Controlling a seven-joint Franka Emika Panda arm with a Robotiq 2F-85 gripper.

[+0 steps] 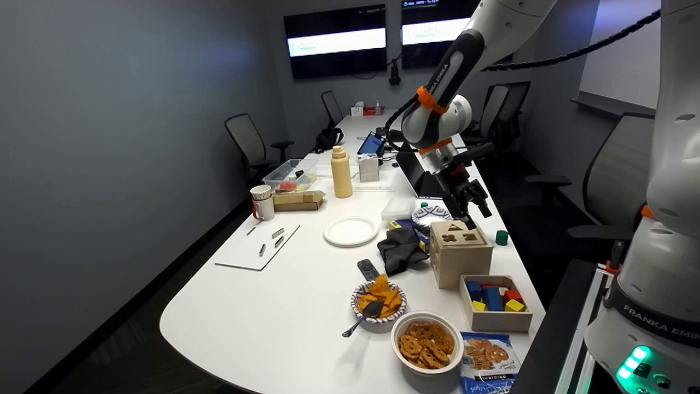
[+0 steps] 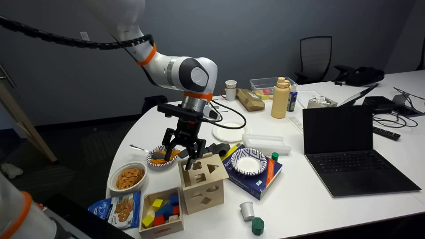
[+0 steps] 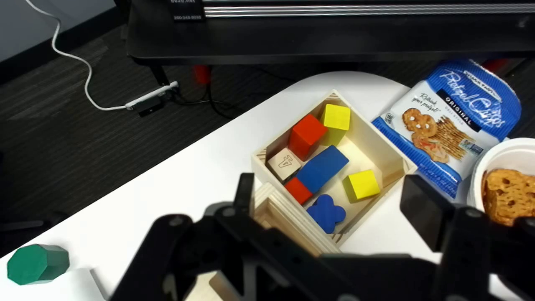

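My gripper is open above the wooden shape-sorter box, its fingers wide apart and empty. Cut-out holes show in the box's top and side. Beside that box stands a low wooden tray of coloured blocks. Inside it the wrist view shows a blue flower-shaped block, a long blue block, two red blocks, two yellow blocks and a plain block with a 4 on it. The tray appears between my fingers in that view but lies lower, untouched. A green block rests alone on the table.
Near the tray are a pretzel bag, a pretzel bowl and a patterned chip bowl with a spoon. A small cup, a book bearing a bowl, and a laptop occupy the other side.
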